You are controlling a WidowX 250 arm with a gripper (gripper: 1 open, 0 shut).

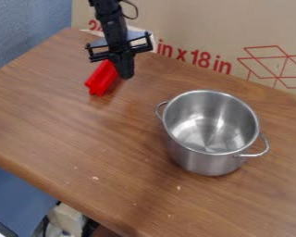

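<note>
My black gripper [125, 67] hangs at the back of the wooden table [77, 139], just right of a red object [101, 81] that lies on the table, partly behind it. The gripper looks shut; I see nothing clearly held between its fingers, and whether it touches the red object I cannot tell. A steel pot [210, 134] with two side handles stands at the right.
A cardboard panel [237, 46] with red print stands along the back. The left and front of the table are clear. A blue surface [15, 190] lies beyond the table's front left edge.
</note>
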